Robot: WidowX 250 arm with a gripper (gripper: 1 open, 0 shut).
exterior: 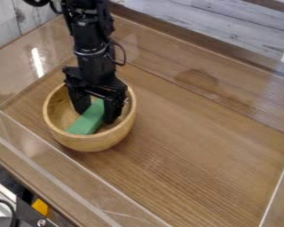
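A round wooden bowl (100,137) sits at the left of the table with a green object (88,120) lying in it. My black gripper (95,102) is down inside the bowl, its two fingers over and around the upper part of the green object. Whether they touch it or grip it I cannot tell; the gripper's body hides that part.
The wooden table (204,160) is clear to the right and behind the bowl. Its left edge runs close by the bowl, with a cable and a small yellow piece below it at the lower left.
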